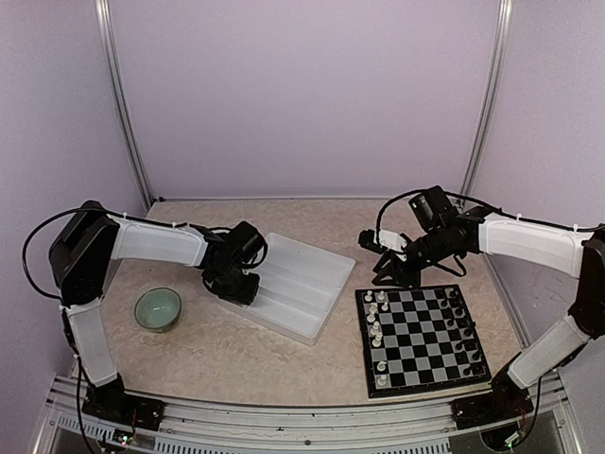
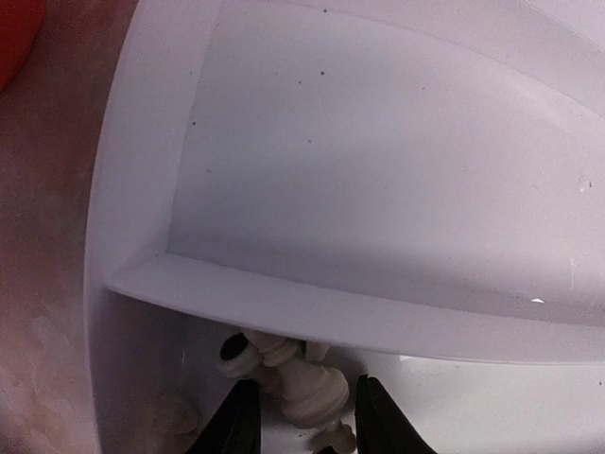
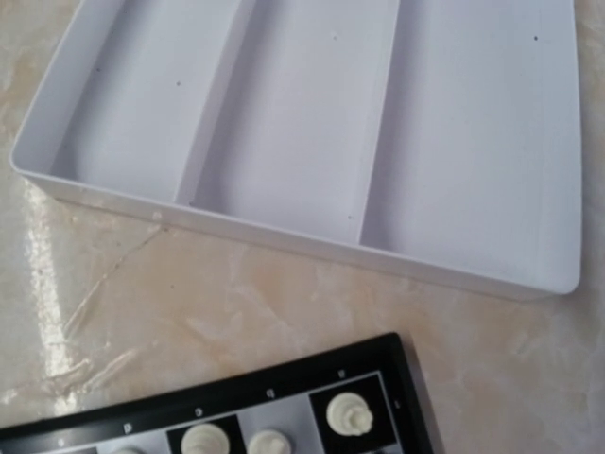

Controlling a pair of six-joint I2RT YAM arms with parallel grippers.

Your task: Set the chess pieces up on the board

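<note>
In the white compartment tray (image 1: pixel 302 274), my left gripper (image 1: pixel 241 288) is lowered into the near-left compartment. The left wrist view shows its open fingers (image 2: pixel 378 426) beside a heap of white chess pieces (image 2: pixel 312 392) lying under a divider. The chessboard (image 1: pixel 422 340) holds white pieces (image 3: pixel 348 411) along its left side and black pieces along its right. My right gripper (image 1: pixel 397 279) hangs just above the board's far-left corner; its fingers are out of the right wrist view and too small in the top view to judge.
A green bowl (image 1: pixel 158 309) sits on the left of the table, beside the left arm. The other visible tray compartments (image 3: pixel 293 123) look empty. Bare table lies behind the tray and in front of it.
</note>
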